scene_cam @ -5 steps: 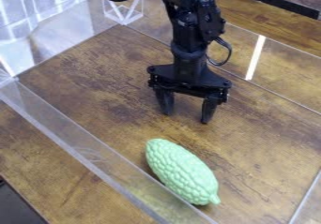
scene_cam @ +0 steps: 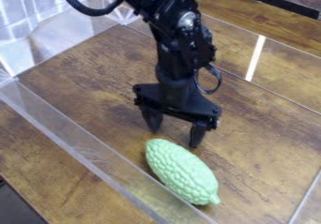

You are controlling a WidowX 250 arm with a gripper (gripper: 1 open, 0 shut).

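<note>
The black robot gripper [scene_cam: 175, 126] hangs low over the middle of the wooden surface, its two dark fingers pointing down and spread apart, open, with nothing visible between them. Just below it in the view, toward the front, lies a pale green, bumpy elongated vegetable-like object [scene_cam: 181, 171], angled from upper left to lower right. The gripper's fingertips appear just behind its upper end; whether they are above it or level with it is hard to tell.
A clear plastic wall [scene_cam: 75, 139] runs diagonally along the left front, close to the green object. More clear edging stands at the back left and right. The wooden surface [scene_cam: 88, 73] is bare to the left and right of the gripper.
The gripper has moved toward the front, down in the view and slightly left, closer to the green object. The green object has stayed in place.
</note>
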